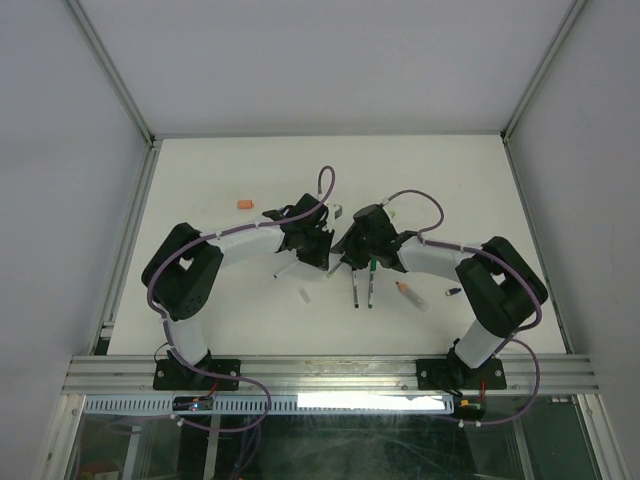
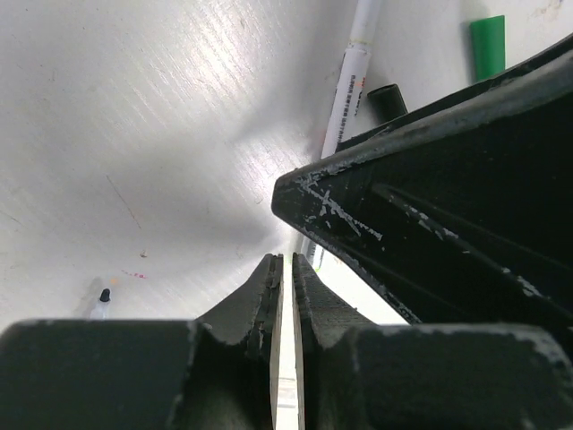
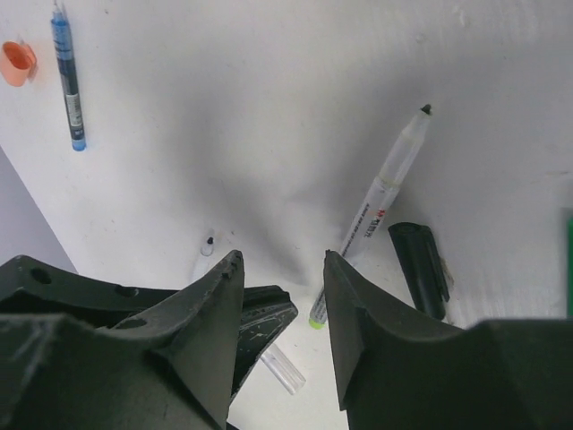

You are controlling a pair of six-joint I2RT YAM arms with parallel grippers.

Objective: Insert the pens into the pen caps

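Note:
A white pen [image 3: 369, 215] with a dark tip and a green end lies beside a black cap [image 3: 421, 273] in the right wrist view. My right gripper stands part open over the pen's green end, which shows between its fingers. Close to that end is the black finger of my left gripper, whose fingertips are together; nothing clear shows between them. The left wrist view also has the white pen [image 2: 347, 98], partly hidden by a large black right-gripper finger [image 2: 358, 206]. Both grippers nearly meet mid-table in the top view.
Below the grippers lie a dark-capped pen [image 1: 355, 290] and a green-capped pen [image 1: 371, 288]. An orange-capped pen [image 1: 412, 296] is to the right, a clear piece [image 1: 305, 296] to the left. An orange cap [image 1: 245, 204] sits back left. Free table [image 1: 250, 165] spreads behind the arms.

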